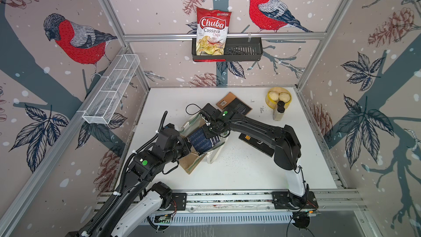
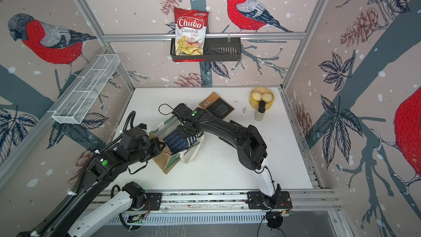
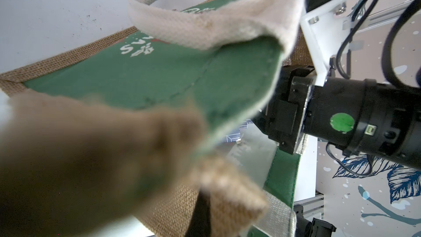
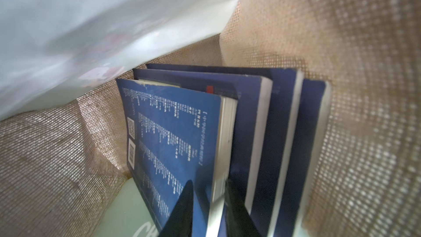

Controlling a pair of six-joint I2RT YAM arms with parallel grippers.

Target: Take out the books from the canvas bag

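Observation:
The canvas bag (image 1: 190, 162) lies open on the table with several dark blue books (image 4: 171, 140) standing packed inside. My right gripper reaches into the bag, its fingers part open at the front book's page edge; whether anything is between them is unclear. My left gripper (image 1: 186, 147) is at the bag's near left rim, with blurred burlap and a green flap (image 3: 184, 70) filling its wrist view; it appears shut on the rim area, though its fingertips are mostly hidden.
Two flat dark items (image 1: 256, 144) lie right of and behind the bag. A yellow bowl with buns (image 1: 272, 98) and a bottle (image 1: 279, 112) stand at back right. The front right table is clear.

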